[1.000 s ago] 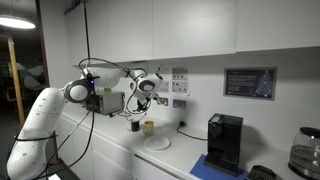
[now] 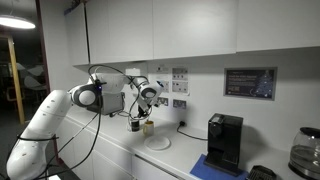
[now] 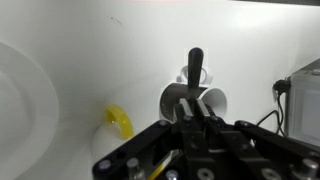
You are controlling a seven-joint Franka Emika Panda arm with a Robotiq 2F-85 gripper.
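Note:
In the wrist view my gripper is shut on a dark, slender handle point(image 3: 196, 68) that stretches away from the fingertips. What kind of utensil it belongs to is not clear. Below it is a round mug point(image 3: 169, 101) with a pale handle; the fingers and the held thing hide part of its opening. Whether the utensil's other end is inside the mug cannot be told. From outside, my gripper point(image 2: 141, 106) hangs just over the mug point(image 2: 135, 125) on the counter.
Beside that mug stands another with a yellow handle point(image 3: 119, 122). A white plate point(image 3: 50, 108) lies on the counter nearby. Farther right are a black coffee machine point(image 2: 224, 138) and a glass coffee pot point(image 2: 305, 152). Cabinets point(image 2: 160, 35) hang above.
My arm has come down a little over the last second, bringing the gripper closer to the mugs. The mugs and plate look unmoved.

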